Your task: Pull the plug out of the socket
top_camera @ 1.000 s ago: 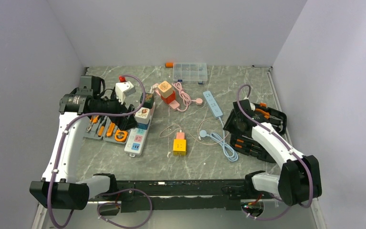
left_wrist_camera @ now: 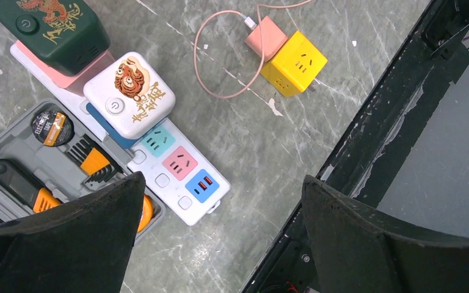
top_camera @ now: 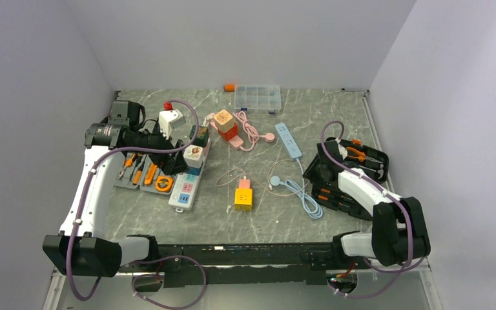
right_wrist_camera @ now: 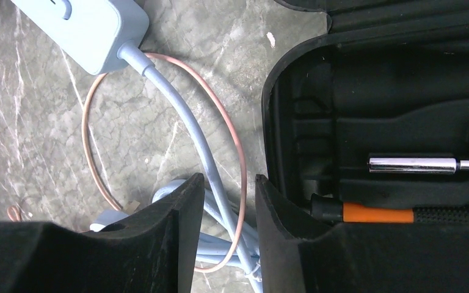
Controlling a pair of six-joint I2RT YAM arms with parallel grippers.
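A pink adapter [left_wrist_camera: 266, 38] with a thin pink cable sits against the yellow cube socket [left_wrist_camera: 295, 63] in the left wrist view; the two touch. The white power strip [left_wrist_camera: 178, 170] shows coloured outlets, with a white block with a tiger picture [left_wrist_camera: 129, 94] and a dark green block [left_wrist_camera: 54, 29] standing on its far part. Above the strip's near end my left gripper hangs open and empty. My right gripper is part open over the blue cord [right_wrist_camera: 189, 119] and thin pink cable, apparently above them, holding nothing visible.
Beside the strip lies a grey tool case [top_camera: 143, 174]; a black tool case [top_camera: 342, 200] lies under the right arm. A blue power strip [top_camera: 288, 141], pink coiled cord [top_camera: 250, 132] and clear box [top_camera: 258, 98] occupy the middle and back. Bare table surrounds the yellow cube except on its far side, where the pink adapter touches it.
The left arm has edged slightly to the right. My right arm's elbow has shifted a little left, its gripper staying near the black case. The objects on the table have not moved.
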